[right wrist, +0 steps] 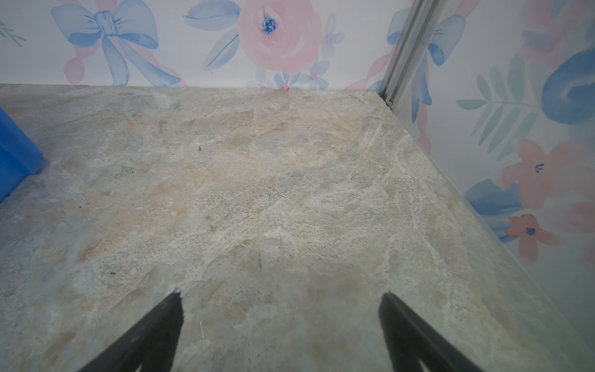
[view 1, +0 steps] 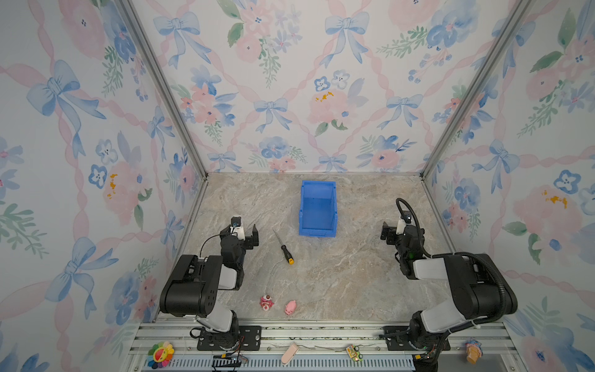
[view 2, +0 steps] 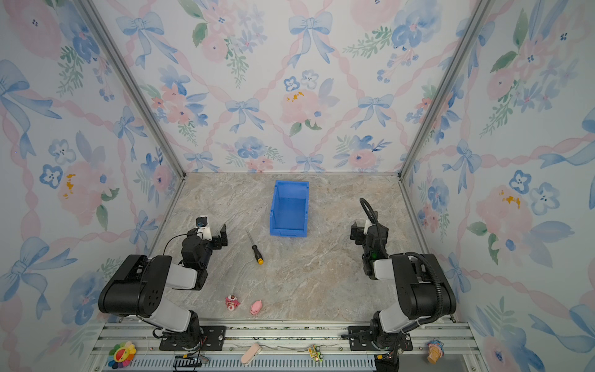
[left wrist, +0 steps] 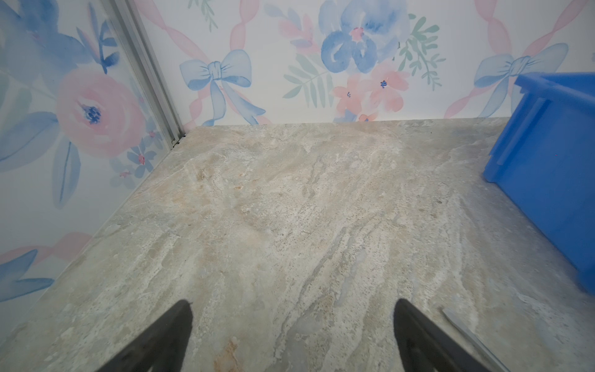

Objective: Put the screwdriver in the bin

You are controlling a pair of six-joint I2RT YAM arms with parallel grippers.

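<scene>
The screwdriver [view 1: 287, 253], with a black and yellow handle and a thin metal shaft, lies on the table to the right of my left gripper. In the left wrist view its shaft [left wrist: 474, 339] shows at lower right, just beyond one blurred finger [left wrist: 427, 341]; the handle is out of that view. The blue bin [view 1: 318, 233] stands upright and empty at the back middle. My left gripper is open, nothing between its fingers. On the far right side, my right gripper has its fingers wide apart over bare table.
Two small pink toys, one a reddish figure [view 1: 266, 302] and one a pink animal [view 1: 290, 307], lie near the front edge. Patterned walls close the back and sides. The table [view 1: 359, 279] between the screwdriver and the right arm is clear.
</scene>
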